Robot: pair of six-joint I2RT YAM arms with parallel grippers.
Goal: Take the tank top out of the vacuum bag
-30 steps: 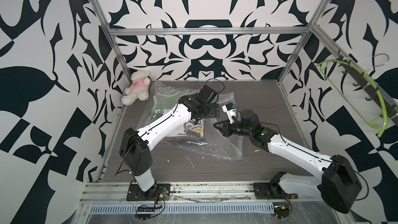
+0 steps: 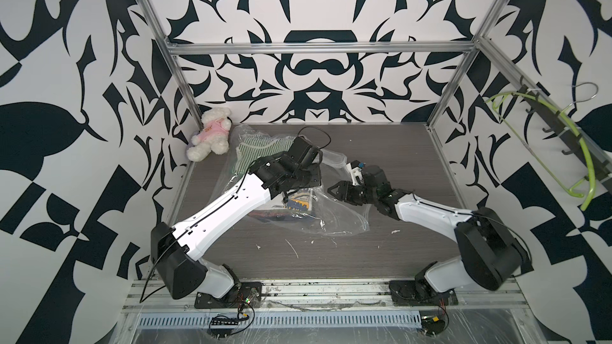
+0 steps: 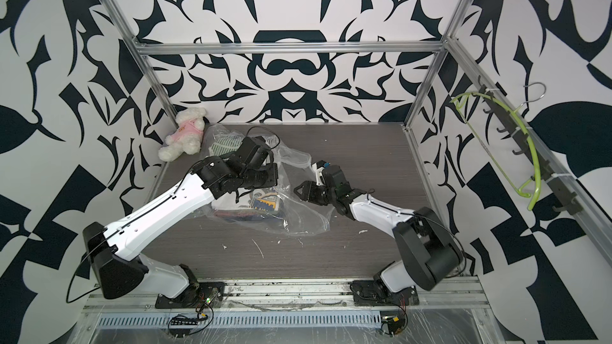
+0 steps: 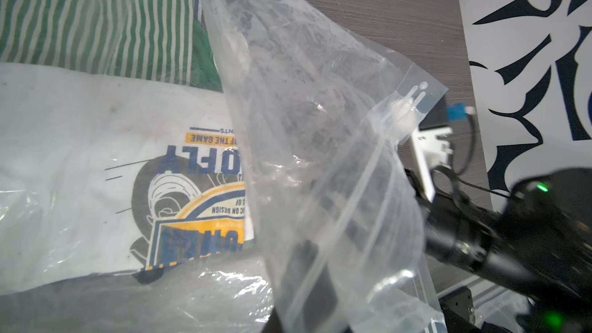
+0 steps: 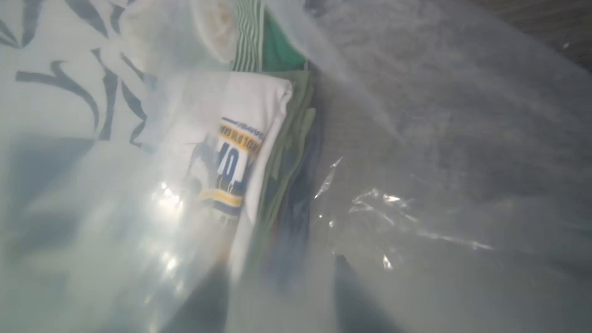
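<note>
The clear vacuum bag [image 2: 338, 219] lies on the table with folded clothes inside. A green-and-white striped garment [image 4: 98, 18] is at its far left, partly beneath a white printed garment [image 4: 74, 154]; which one is the tank top I cannot tell for sure. My left gripper is shut on the bag's upper film, which rises in folds to its fingers. The fingers of my right gripper are parted behind hazy film at the raised mouth side, facing the clothes' folded edge, apart from them. In the left wrist view, film covers its tips.
A white teddy bear [image 2: 211, 135] in pink sits at the back left corner. A green hanger [image 2: 583, 153] hangs on the right wall rail. Bare table [image 2: 395, 146] lies at the back right, and the front strip holds only small scraps.
My left gripper has moved left, pulling the bag's film up and to the front. My right gripper has moved a little left and turned, its arm drawing in, and the bag's right edge now drapes over it.
</note>
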